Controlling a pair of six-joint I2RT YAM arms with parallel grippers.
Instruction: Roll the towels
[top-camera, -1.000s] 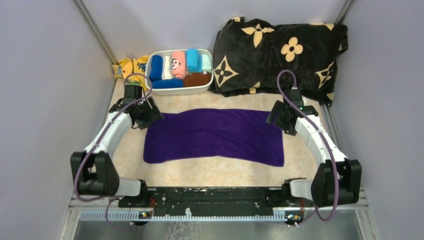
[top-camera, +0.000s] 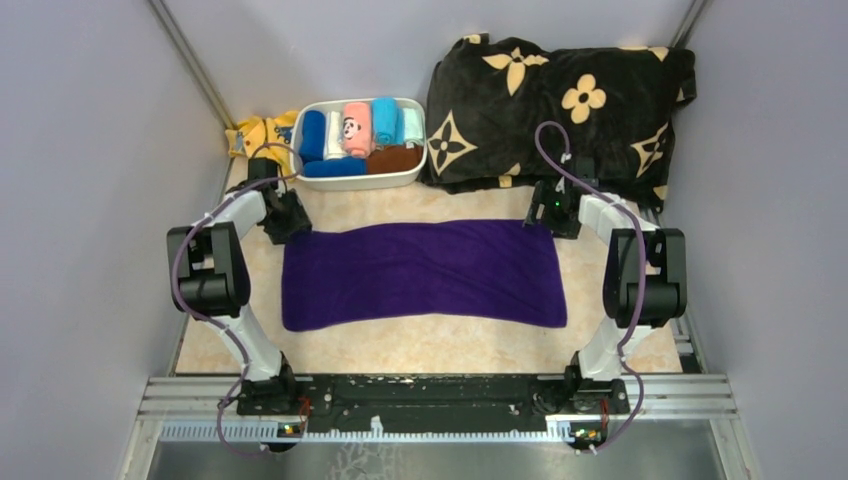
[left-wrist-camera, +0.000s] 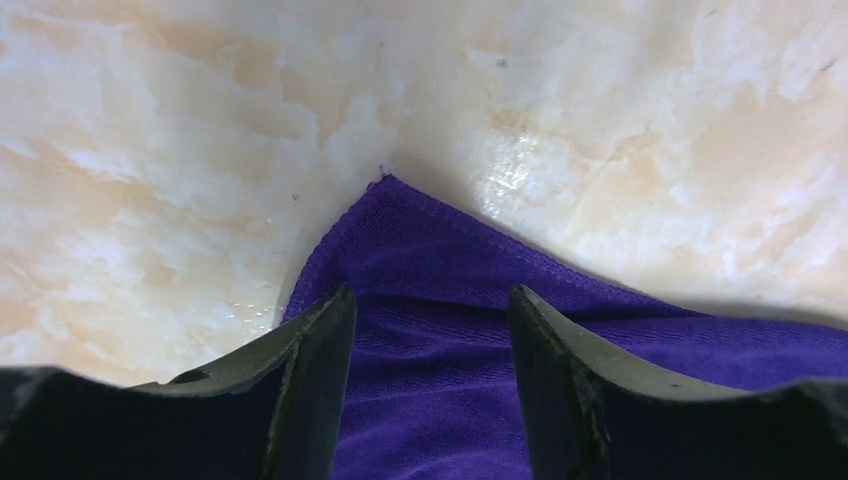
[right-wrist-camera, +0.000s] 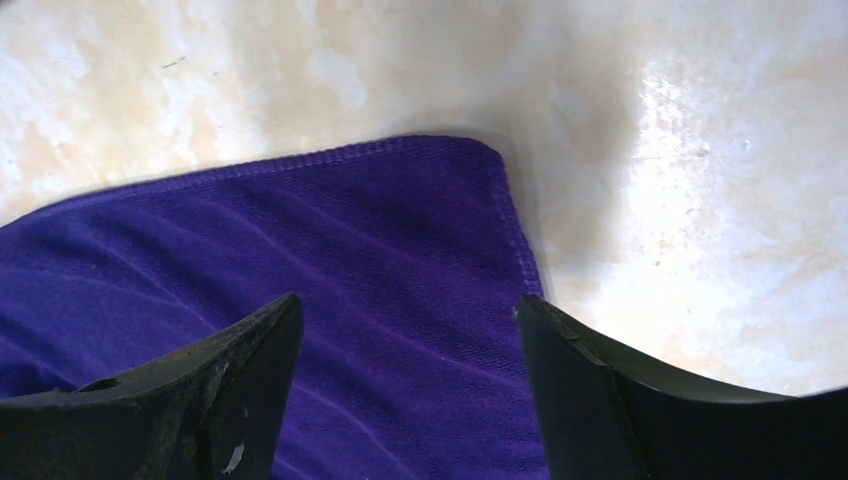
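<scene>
A purple towel (top-camera: 423, 270) lies spread flat across the middle of the table, slightly rippled. My left gripper hovers at its far left corner (left-wrist-camera: 400, 230), fingers apart, nothing between them but the cloth seen beneath. My right gripper is over the far right corner (right-wrist-camera: 450, 190) with its fingers wide apart. Both corners and their stitched hems show clearly in the wrist views.
At the back stand a white bin (top-camera: 359, 180) of rolled towels, a yellow cloth (top-camera: 258, 130) to its left, and a large black patterned cushion (top-camera: 540, 120) to its right. Bare table (top-camera: 420, 345) shows in front of the towel.
Both arms have shifted, their grippers now further back at the far corners. The towel's left end sits slightly further left and nearer the front.
</scene>
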